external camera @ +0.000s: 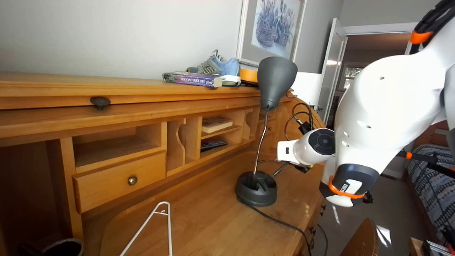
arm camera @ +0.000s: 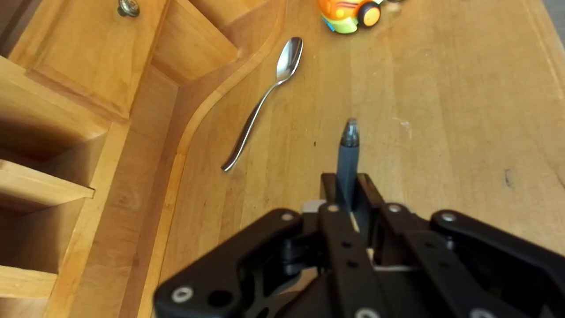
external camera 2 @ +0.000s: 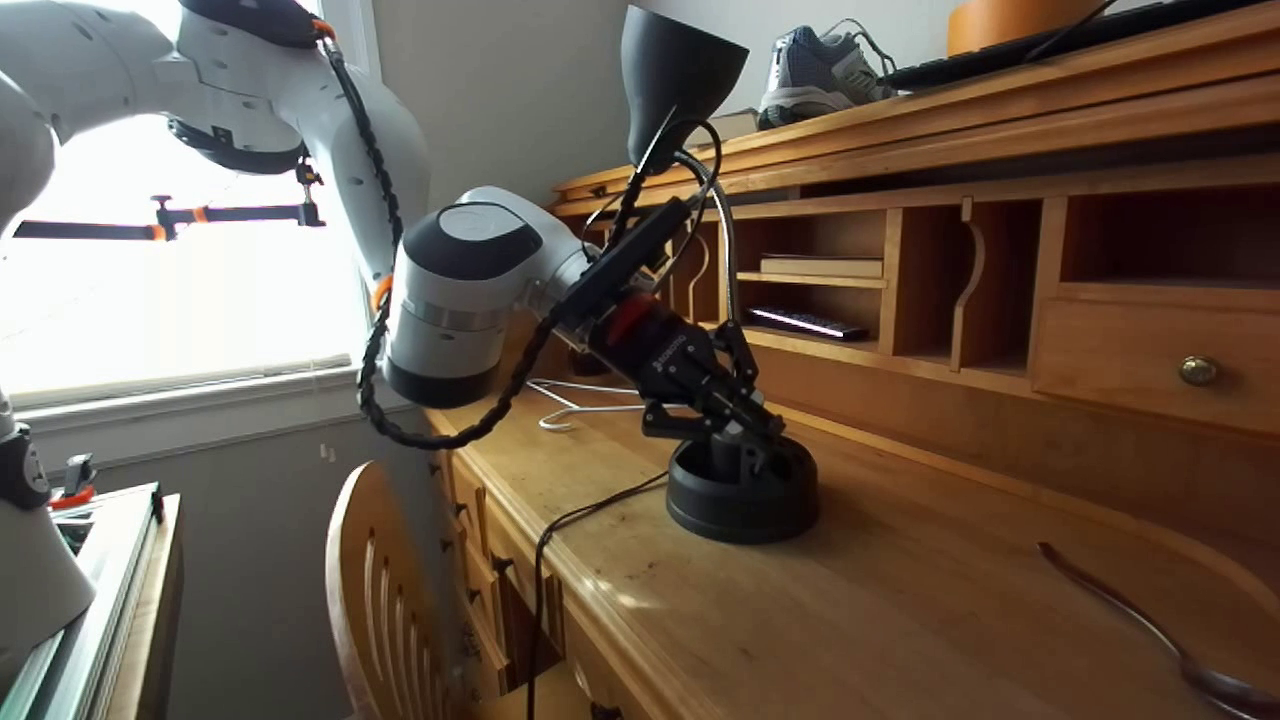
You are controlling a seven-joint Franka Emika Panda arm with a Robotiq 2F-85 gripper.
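A slim grey pen (arm camera: 347, 167) with a clear dark tip is pinched between my gripper's fingers, seen in the wrist view. My gripper is shut on it, and the tip points away from the camera above the desktop. From the second exterior view, the gripper (external camera 2: 765, 422) overlaps the black lamp base (external camera 2: 744, 510); whether they touch cannot be told there. In the first exterior view the lamp base (external camera: 256, 195) stands in front of the hand, and a thin dark rod, apparently the pen (external camera: 280, 169), shows beside the lamp's stem.
A spoon (arm camera: 254, 111) and an orange toy vehicle (arm camera: 347, 13) lie on the desk. Elsewhere stand a white hanger (external camera: 168, 226) and the lamp's cord (external camera: 277, 219). Cubbyholes (external camera 2: 840, 282) line the back. Right of the pen, the desktop (arm camera: 461, 132) is bare.
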